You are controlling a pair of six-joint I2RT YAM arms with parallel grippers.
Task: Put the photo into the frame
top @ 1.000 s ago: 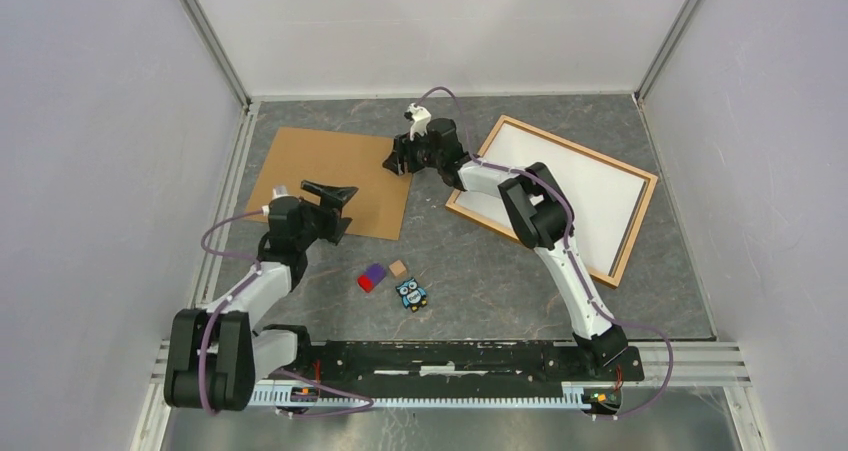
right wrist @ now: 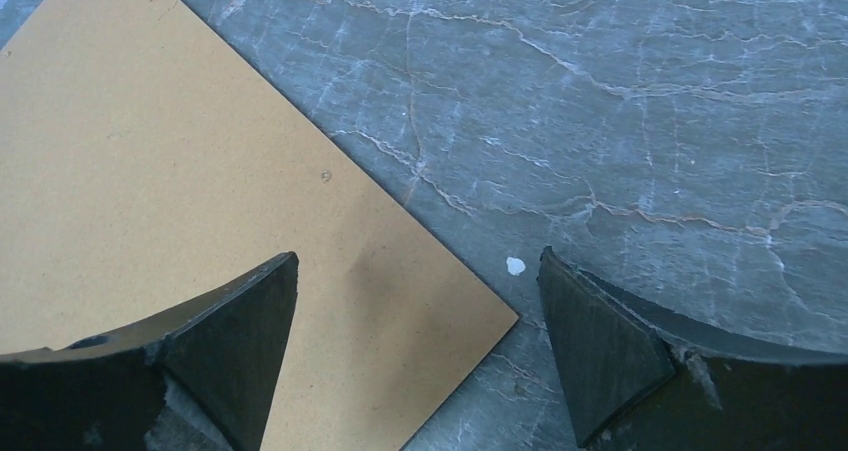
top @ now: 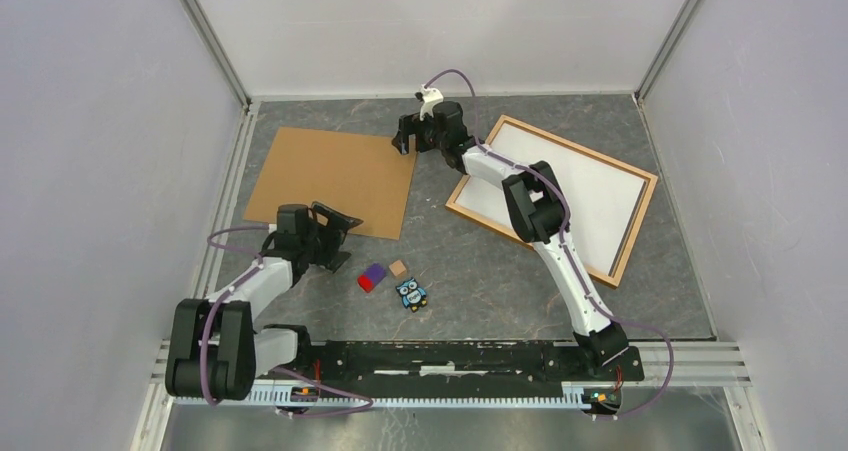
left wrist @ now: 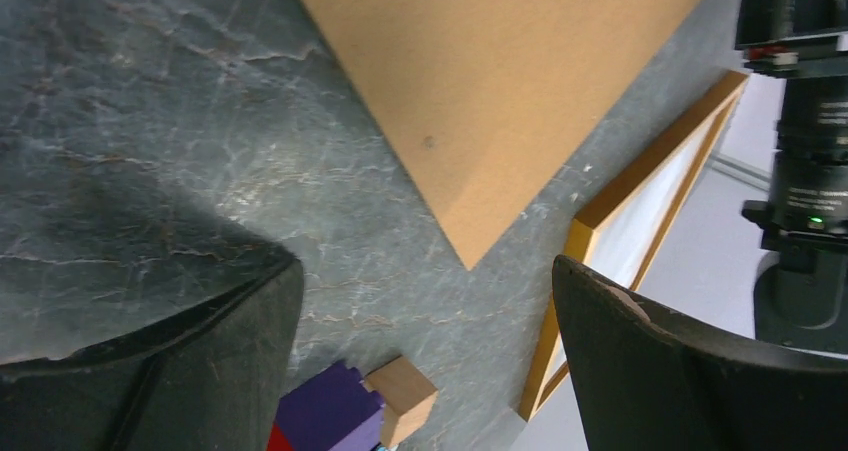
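Note:
A tan rectangular board [top: 330, 176], plain on the side facing up, lies on the grey floor at left. The wooden frame [top: 638, 216] with a white inside lies at right. My left gripper stands open near the board's front-left edge, fingers apart, nothing between them. My right gripper is over the board's back-right corner, fingers apart, straddling that corner in its wrist view, with nothing visibly held.
Red-and-purple block [top: 371, 277], a small wooden cube [top: 397, 268] and a blue owl figure [top: 411, 294] lie in the front middle. Clear floor lies between them and the frame.
My left gripper has moved down toward the front, off the board's middle. My right gripper has moved back toward the board's far corner and its fingers look wider apart.

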